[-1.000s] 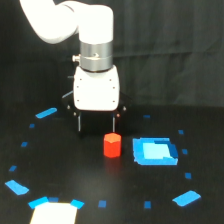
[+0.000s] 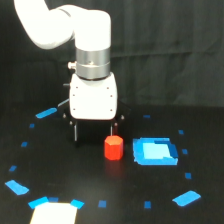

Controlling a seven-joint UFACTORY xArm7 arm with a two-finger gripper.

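Observation:
A small red block (image 2: 114, 149) stands on the dark table, near the middle of the camera view. My gripper (image 2: 95, 133) hangs just above and left of it in the picture, open, its thin dark fingers set wide apart. Against the dark background the fingertips are hard to make out, and nothing shows between them. The right finger appears close to the block's top; whether it touches cannot be told.
Right of the block lies a blue-bordered square (image 2: 141, 153) with a pale middle. Blue tape pieces (image 2: 186, 198) and small blue marks dot the table. A pale object (image 2: 53, 213) sits at the bottom left edge.
The gripper has come lower and shifted slightly left in the picture, still open. The red block has shifted slightly to the front and right, and the blue-bordered square has stayed in place.

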